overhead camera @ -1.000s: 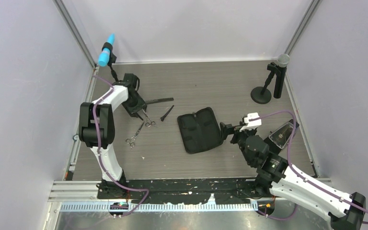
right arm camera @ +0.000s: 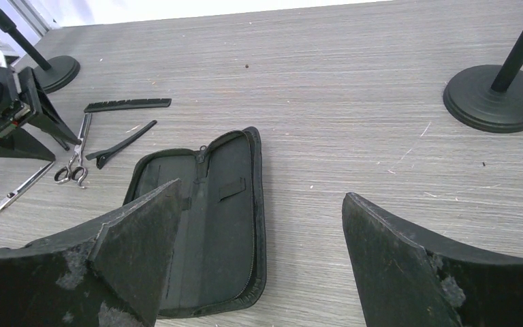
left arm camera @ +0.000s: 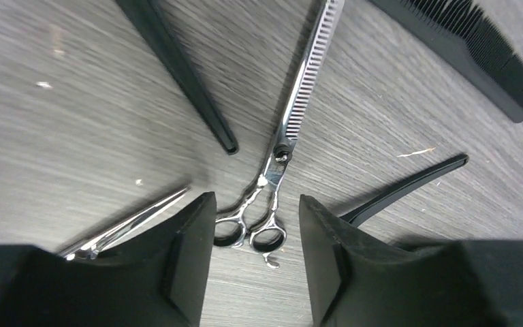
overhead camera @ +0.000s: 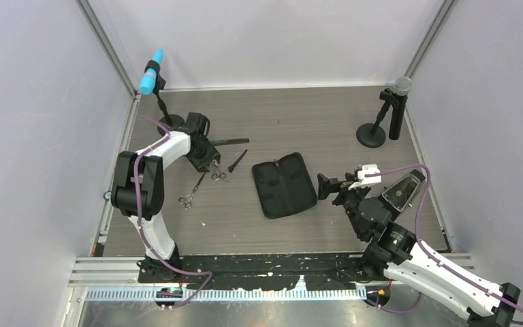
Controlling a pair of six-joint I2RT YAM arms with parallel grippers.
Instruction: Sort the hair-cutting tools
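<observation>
My left gripper hangs part open over silver thinning scissors [left arm camera: 284, 146], whose handles lie between its fingertips in the wrist view. A second pair of scissors [left arm camera: 126, 228], a black comb [left arm camera: 480, 65], a black clip [left arm camera: 408, 185] and another slim black tool [left arm camera: 184, 82] lie around them. The open, empty black zip case [overhead camera: 282, 187] lies mid-table. My right gripper is open just right of the case, with nothing between its fingers.
Stands [overhead camera: 371, 135] are at the back corners, the right one with a microphone, the left one with a blue cylinder [overhead camera: 150, 76]. The back middle of the table is clear.
My left arm has moved right and toward the front, over the thinning scissors. The right arm shifted slightly right and toward the front.
</observation>
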